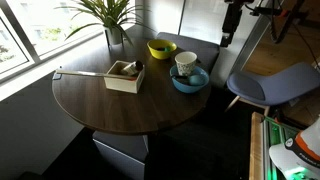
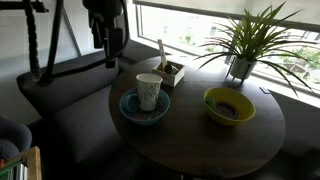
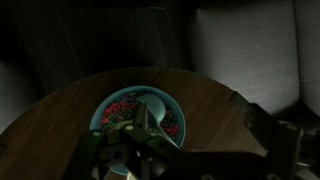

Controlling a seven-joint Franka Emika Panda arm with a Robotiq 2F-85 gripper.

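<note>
My gripper (image 1: 227, 39) hangs in the air at the table's right side, above and apart from the bowls. In the wrist view its dark fingers (image 3: 262, 125) stand wide apart, with nothing held between them. A blue bowl (image 1: 190, 87) rests near the table edge with a white patterned cup (image 2: 149, 91) standing in it. From above, this blue bowl (image 3: 98, 119) shows red and green bits and a pale spoon-like piece (image 3: 153, 103). The cup is hard to make out in that dark view.
A yellow bowl (image 2: 230, 118) with something green in it, a small wooden box (image 1: 125, 83) with items inside and a potted plant (image 2: 242, 67) share the round table (image 1: 100, 112). A long pale stick (image 1: 80, 73) lies at the left. Dark seating (image 2: 70, 110) borders the table.
</note>
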